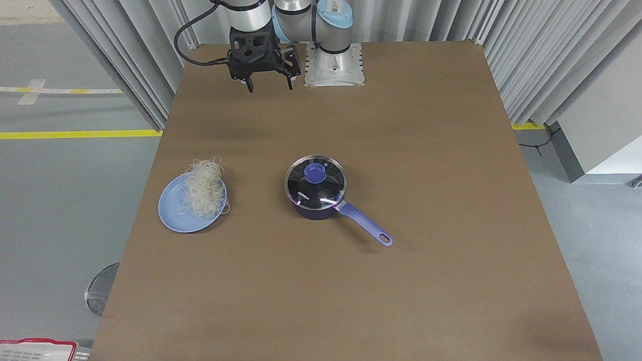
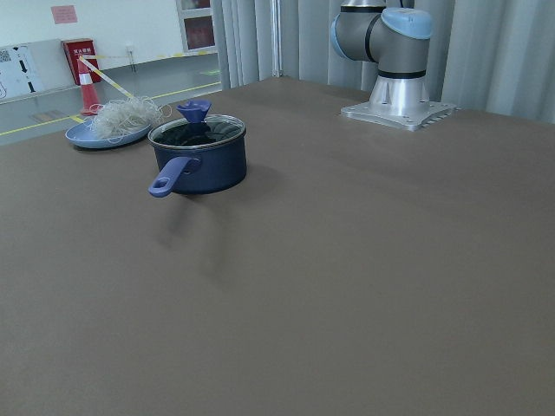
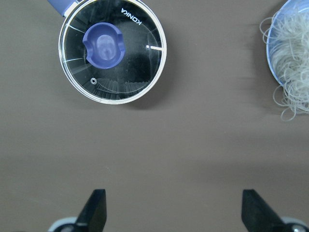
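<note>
My gripper [image 1: 270,83] hangs at the back of the table, behind the pot and plate; in the wrist view its two fingertips [image 3: 96,208] are wide apart with only bare table between them. A dark blue saucepan [image 1: 313,192] with a glass lid, blue lid knob [image 3: 104,44] and long blue handle [image 1: 364,221] stands mid-table, handle toward the front right. Left of it, a light blue plate [image 1: 174,204] holds a tangle of white noodle-like strands [image 1: 203,186], some hanging over its rim.
The brown table [image 1: 451,252] is otherwise clear, with wide free room right of and in front of the pot. The robot base [image 2: 395,108] sits at the back edge, before grey curtains.
</note>
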